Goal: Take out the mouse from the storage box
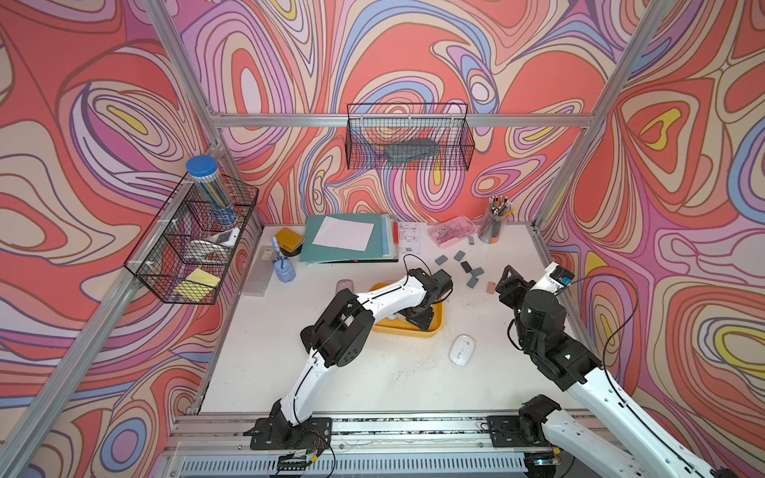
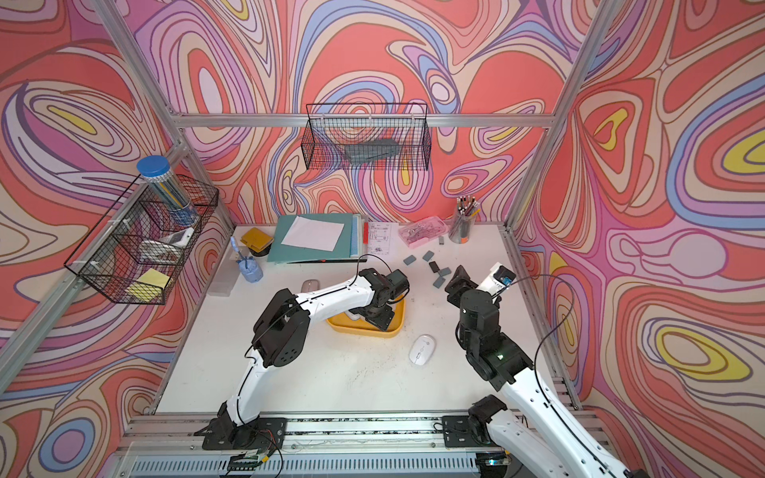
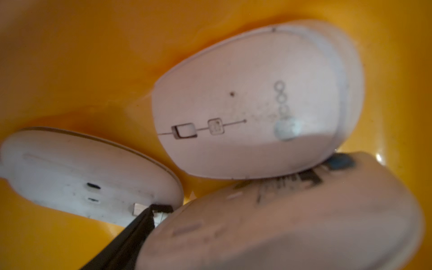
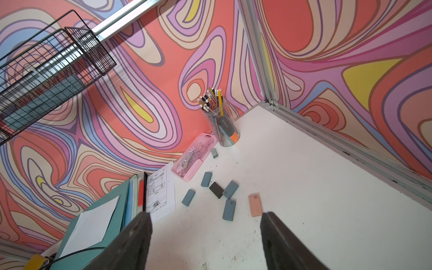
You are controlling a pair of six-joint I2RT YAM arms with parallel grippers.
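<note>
The yellow storage box (image 1: 426, 328) stands mid-table, partly covered by my left arm. Inside it, the left wrist view shows three pale mice close together: an upper mouse (image 3: 252, 103) with its wheel and logo up, a left mouse (image 3: 90, 175) tipped with its underside showing, and a lower mouse (image 3: 288, 225) lying tilted. My left gripper (image 1: 420, 317) is open, down in the box; one dark finger (image 3: 128, 240) reaches between the left and lower mice, and its other finger is hidden. My right gripper is open and empty above the table's right side.
A white mouse (image 1: 462, 349) lies on the table right of the box, and a smaller mouse (image 1: 344, 285) sits behind it to the left. Several erasers (image 4: 229, 210), a pink tray (image 4: 195, 156) and a pencil cup (image 4: 222, 128) occupy the back right. The front table is clear.
</note>
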